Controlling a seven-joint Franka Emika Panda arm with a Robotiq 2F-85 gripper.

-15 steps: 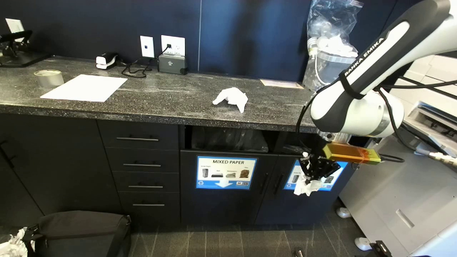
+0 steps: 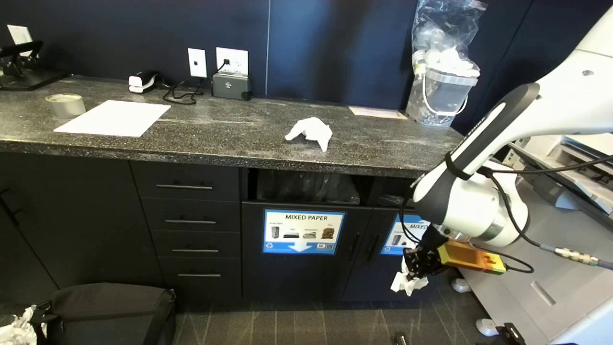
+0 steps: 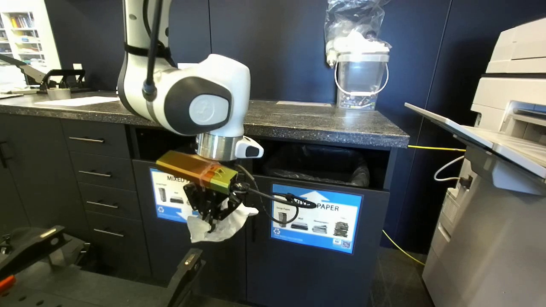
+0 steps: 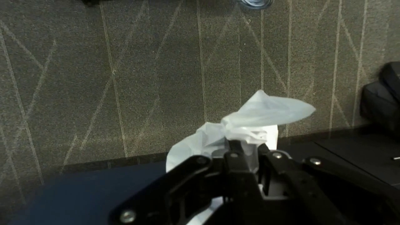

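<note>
A crumpled white paper point(image 4: 243, 123) is pinched in my gripper, which is shut on it. Exterior view 2 has the held paper point(image 3: 221, 227) hanging below the fingers, in front of the cabinet doors and above the floor. From exterior view 1, the gripper point(image 2: 414, 267) is well below counter height, before the right-hand bin door. Another crumpled white paper point(image 2: 311, 131) lies on the dark counter point(image 2: 230, 129), near its front edge.
Above the "Mixed Paper" doors are bin openings point(image 2: 307, 187) point(image 3: 317, 161). A clear bucket point(image 3: 361, 76) stands at the counter's right end, and a printer point(image 3: 476, 215) beyond. A flat white sheet point(image 2: 115, 118) and tape roll point(image 2: 66, 106) lie left. A black bag point(image 2: 109, 313) sits on the floor.
My gripper has moved lower in exterior view 1, taking the held paper down with it. The paper on the counter has not moved.
</note>
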